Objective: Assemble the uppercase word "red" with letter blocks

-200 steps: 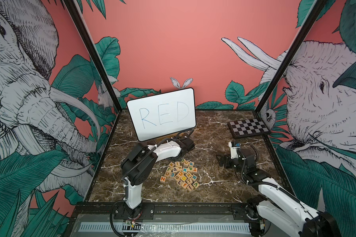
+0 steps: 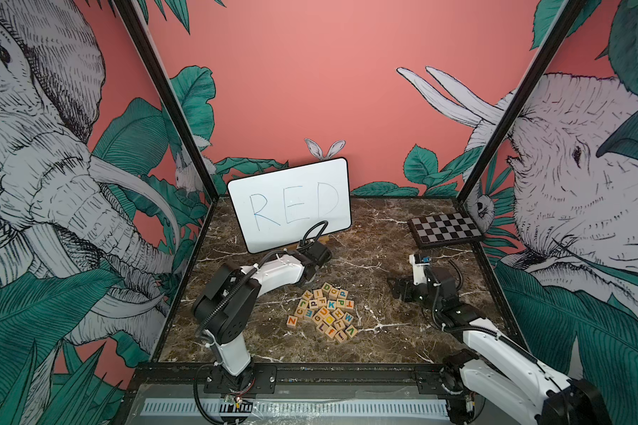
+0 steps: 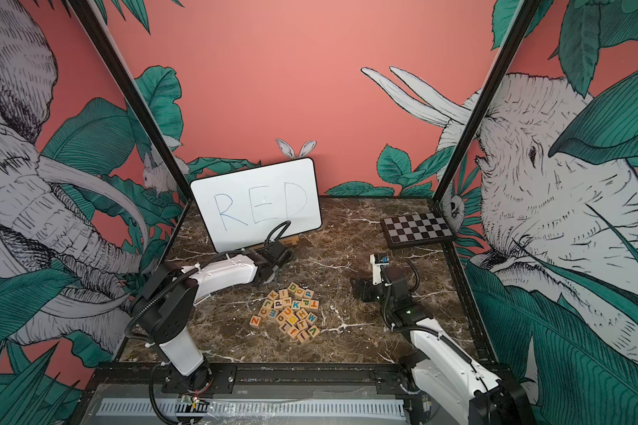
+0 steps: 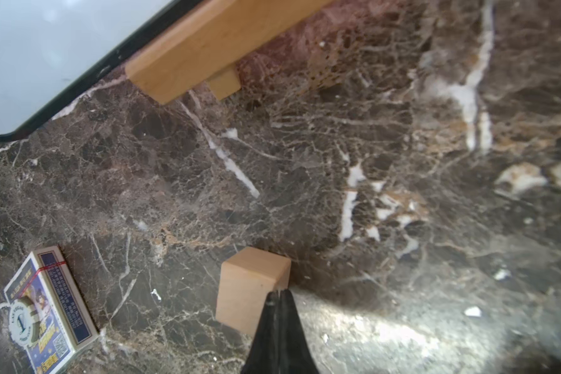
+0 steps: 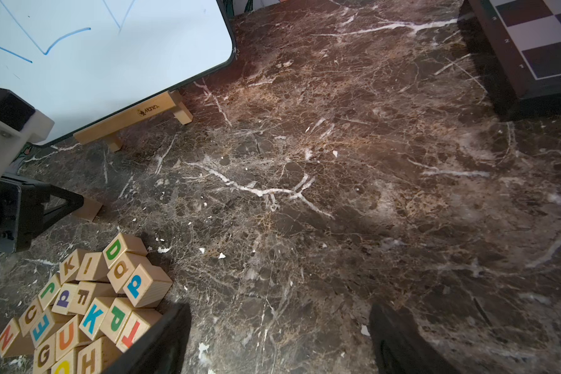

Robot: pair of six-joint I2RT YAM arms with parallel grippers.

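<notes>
A pile of wooden letter blocks point(image 2: 326, 315) lies front centre; a D block point(image 5: 123, 246) is at its upper edge. The whiteboard point(image 2: 288, 202) behind reads RED. My left gripper is shut, its tips over a plain-faced wooden cube point(image 4: 252, 280), with nothing seen between them; whether they touch it I cannot tell. The cube sits apart from the pile, behind it. My right gripper hangs open at the right of the pile, nothing between its fingers.
A chessboard point(image 2: 444, 228) lies back right. The whiteboard's wooden stand point(image 5: 124, 121) is behind the cube. A small card box point(image 4: 50, 305) lies left of the cube. The table between pile and chessboard is clear.
The right arm and blocks look unchanged.
</notes>
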